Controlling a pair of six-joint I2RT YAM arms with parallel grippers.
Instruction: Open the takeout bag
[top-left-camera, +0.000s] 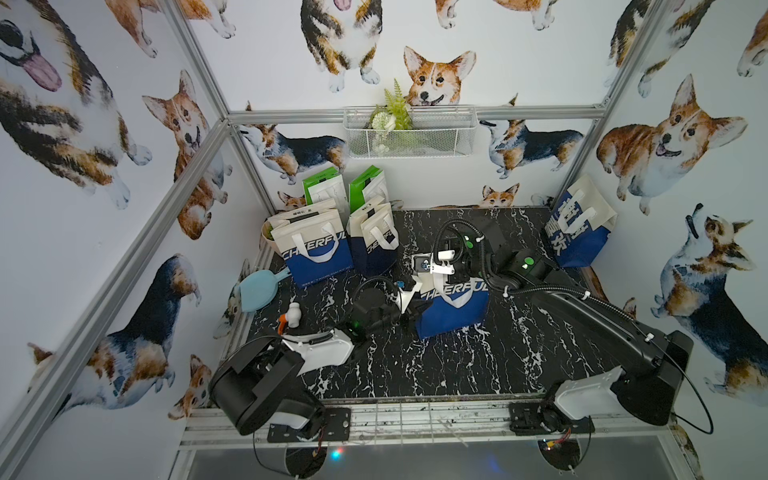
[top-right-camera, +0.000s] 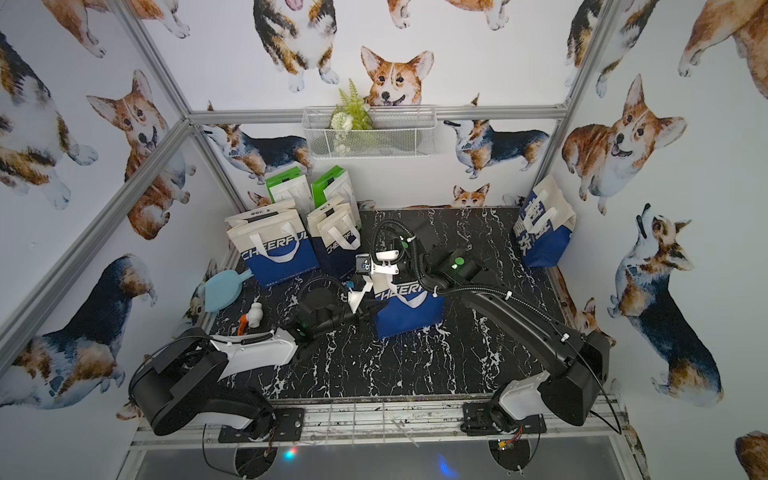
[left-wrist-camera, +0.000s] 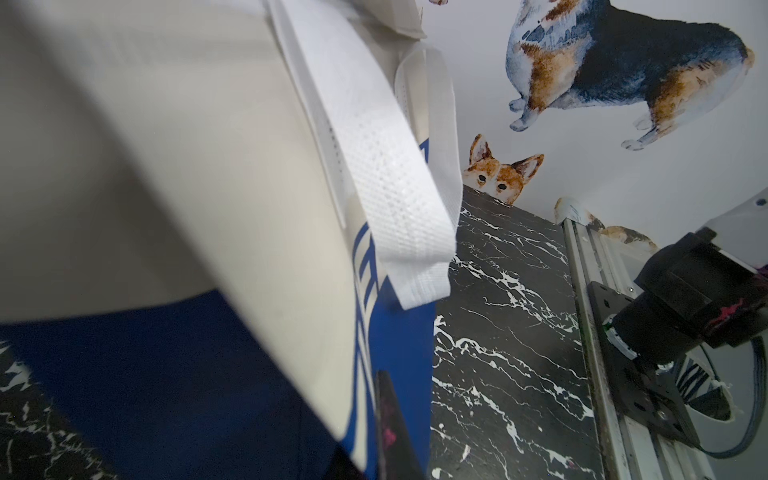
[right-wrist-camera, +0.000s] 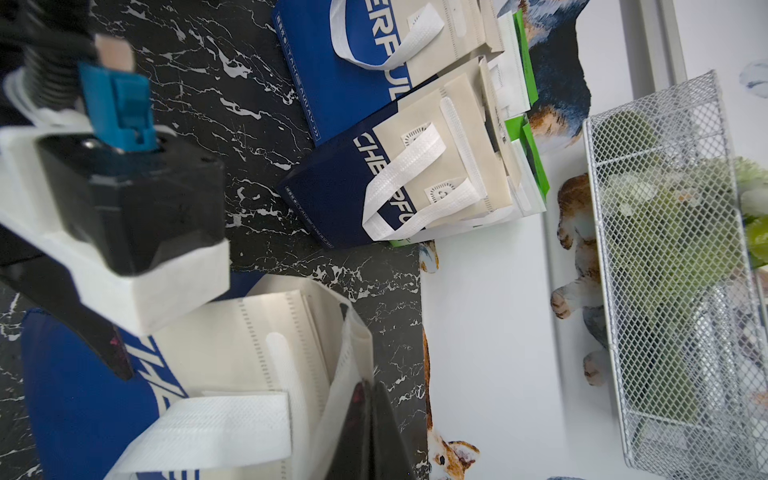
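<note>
A blue and cream takeout bag (top-left-camera: 454, 310) with white strap handles stands upright at the table's middle. My left gripper is shut at the bag's left side edge (left-wrist-camera: 232, 288); whether the thin edge lies between its fingers is unclear. In the right wrist view, the left gripper's dark finger (right-wrist-camera: 104, 340) lies against the bag's printed side. My right gripper is shut over the bag's top, close to the far white strap (right-wrist-camera: 342, 392); any grip on it cannot be made out. The bag's mouth (right-wrist-camera: 320, 308) looks narrow, its inside hidden.
Several more bags (top-left-camera: 316, 244) crowd the back left, and another bag (top-left-camera: 581, 224) stands at the right wall. A light blue paddle-shaped thing (top-left-camera: 258, 289) and a small white and orange figure (top-left-camera: 291, 315) lie left. The front right tabletop is clear.
</note>
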